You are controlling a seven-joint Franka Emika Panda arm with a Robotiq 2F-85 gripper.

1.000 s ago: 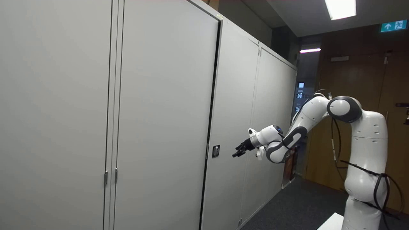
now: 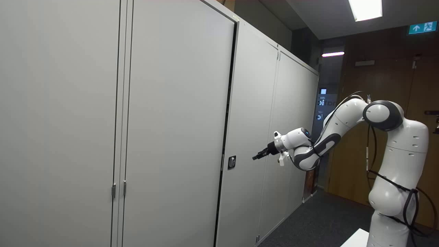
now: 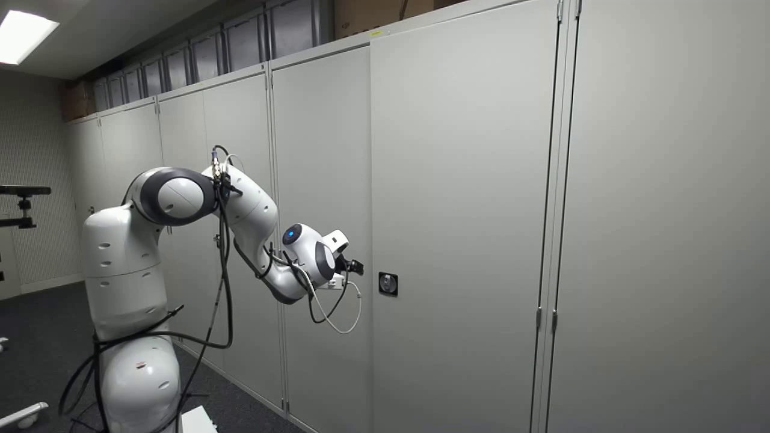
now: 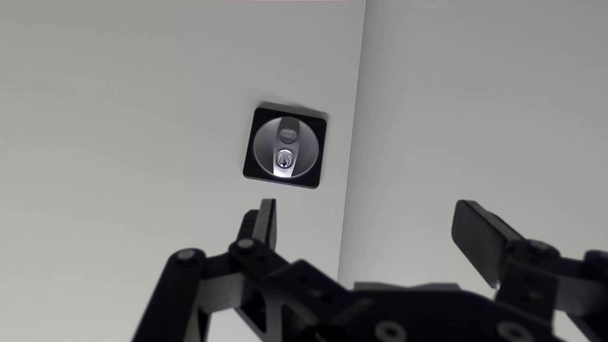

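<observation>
A round silver latch with a keyhole, set in a square black plate [image 4: 249, 162], is mounted on a grey cabinet door [image 4: 142, 114]. The same latch [image 2: 232, 162] shows in exterior view 1, and the second exterior view has the latch [image 3: 388, 284] close to the door's edge. My gripper is open, its fingers wide apart with nothing between them. In the wrist view the latch lies above and left of the gap, nearest the left finger [image 4: 265, 225]. From outside, the gripper [image 2: 254, 158] hangs in front of the cabinet, apart from the latch.
Tall grey cabinets line the wall, their neighbouring door [image 2: 173, 123] flat and closed-looking except for a dark seam beside the latch door. Grey bins [image 3: 243, 41] stand on top. Cables hang loosely along the arm [image 3: 242, 205]. Dark carpet floor lies clear in front.
The arm has drawn back to the right in exterior view 1. The gripper sits slightly higher and is turned about its own axis. Latch and doors look unchanged.
</observation>
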